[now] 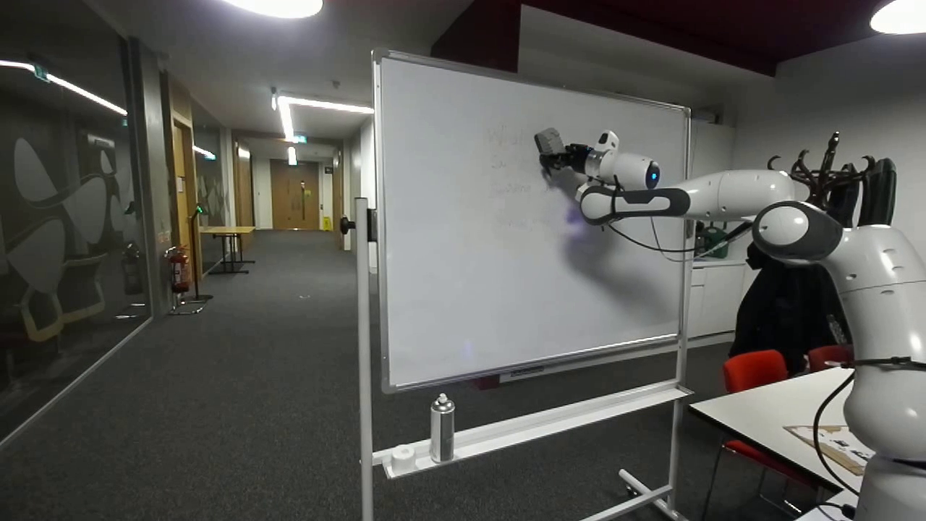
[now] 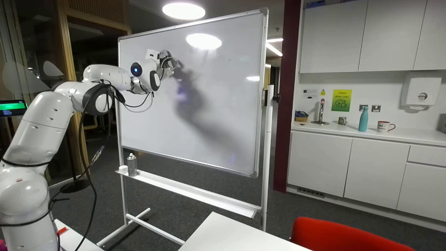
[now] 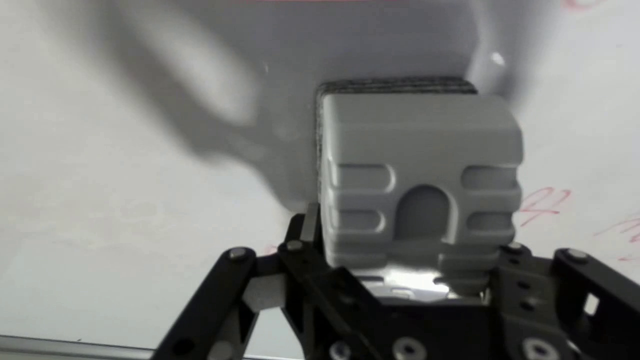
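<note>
In the wrist view a grey eraser (image 3: 423,150) with a dark felt edge lies against the whiteboard (image 3: 120,240), or very close to it. My gripper is shut on the eraser, a black finger on each side. Exterior view 1 has the eraser (image 1: 548,143) high on the whiteboard (image 1: 486,304), just right of faint handwriting (image 1: 508,147). Red pen marks (image 3: 544,204) show right of the eraser in the wrist view. From exterior view 2 my gripper (image 2: 169,62) is at the board's upper left, its fingertips partly hidden.
A spray can (image 1: 443,428) and a white roll (image 1: 403,459) stand at the left end of the ledge (image 1: 564,421) below the board. A white table (image 2: 234,234) and a red chair (image 2: 334,234) are in front. The board's lower half is unobstructed.
</note>
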